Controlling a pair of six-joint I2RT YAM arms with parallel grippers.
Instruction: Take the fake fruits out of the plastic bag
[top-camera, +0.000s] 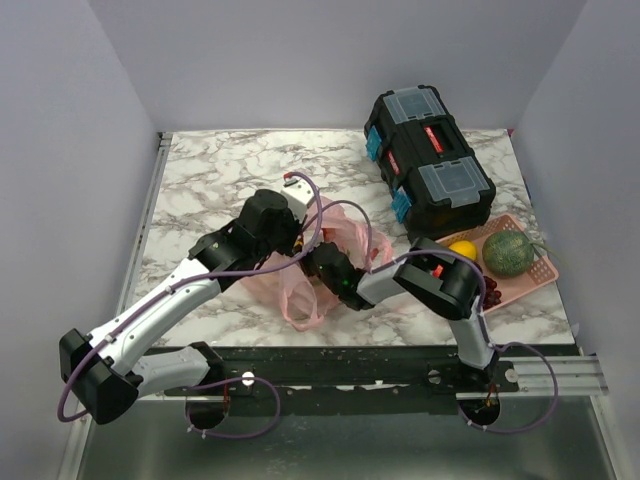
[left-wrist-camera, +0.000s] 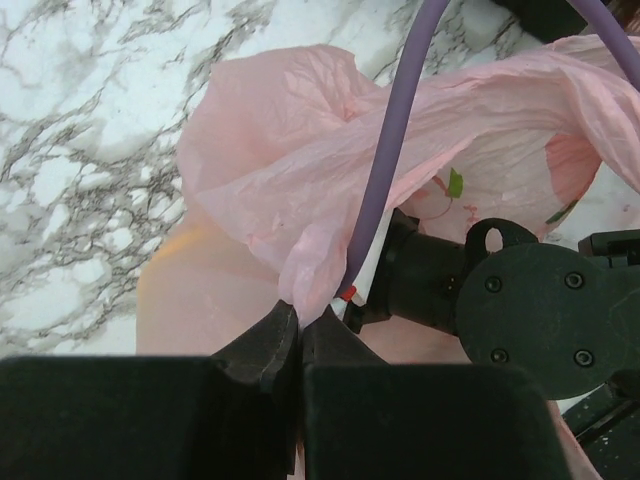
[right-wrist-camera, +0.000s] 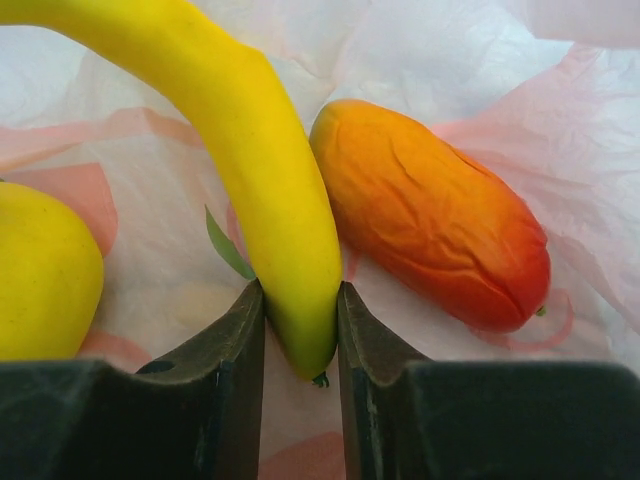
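Note:
In the right wrist view my right gripper is shut on the end of a yellow banana (right-wrist-camera: 260, 160), with an orange-red mango (right-wrist-camera: 430, 215) beside it and a yellow fruit (right-wrist-camera: 40, 275) at the left, all on pink plastic. My left gripper is shut with its tips at gathered pink plastic of the bag (left-wrist-camera: 250, 160), holding the bag up; part of the right arm (left-wrist-camera: 525, 310) reaches inside beneath it. From the top, both arms meet over the bag.
A black toolbox (top-camera: 428, 165) stands at the back right. A pink tray (top-camera: 530, 275) with a watermelon (top-camera: 508, 254) and other fruits sits at the right. The back-left marble tabletop (top-camera: 210, 160) is clear.

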